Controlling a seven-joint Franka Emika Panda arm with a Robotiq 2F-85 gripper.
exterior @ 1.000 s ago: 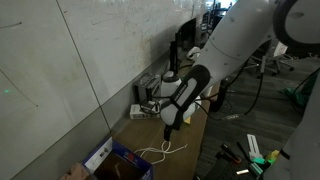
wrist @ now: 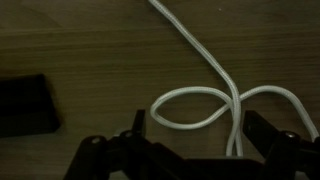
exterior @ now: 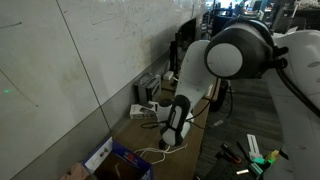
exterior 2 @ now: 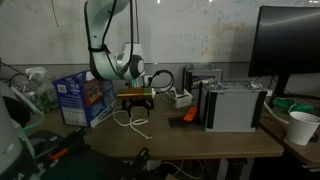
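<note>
A white rope (wrist: 215, 62) lies on the brown tabletop, crossing over itself in a small loop in the wrist view. My gripper is open above it, with the crossing and loop between and just ahead of its fingers. Both fingertips (wrist: 262, 130) show dark against the wood. From the side, the gripper (exterior 2: 138, 106) hangs low over the table, and the rope (exterior 2: 126, 124) spreads out in front of it. In the first exterior view the rope (exterior: 152, 151) lies beneath and beside the gripper, partly covered by it.
A blue box (exterior 2: 78, 100) stands left of the arm. To the right, a black-and-orange object (exterior 2: 186, 117) lies near a grey toaster-like box (exterior 2: 232, 106). A white cup (exterior 2: 300, 127) and a monitor (exterior 2: 288, 42) are farther right. A black object (wrist: 27, 105) lies left of the rope.
The arm has come down, bringing the gripper slightly lower and more upright above the rope. The rope appears unmoved.
</note>
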